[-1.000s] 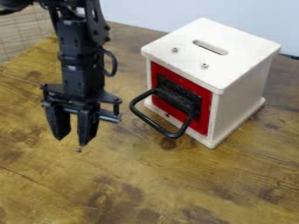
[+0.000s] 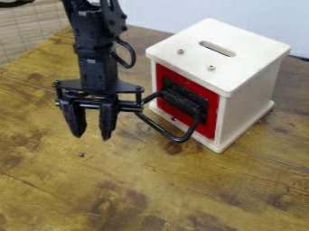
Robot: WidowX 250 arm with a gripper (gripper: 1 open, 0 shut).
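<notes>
A white wooden box with a slotted top stands at right, its red front carrying a black panel with a black loop handle that sticks out low toward the left. My black gripper hangs left of the box, above the table, with its two fingers pointing down and apart. Nothing shows between them. The gripper's right side is near the handle's left end; whether they touch I cannot tell.
The wooden table is clear in front and to the left, except for a small dark object near my gripper. A woven mat lies at the back left, and a pale wall is behind the box.
Over the last second my gripper has moved up in the view, away from the camera, and a little to the right, closer to the handle. The box looks unchanged.
</notes>
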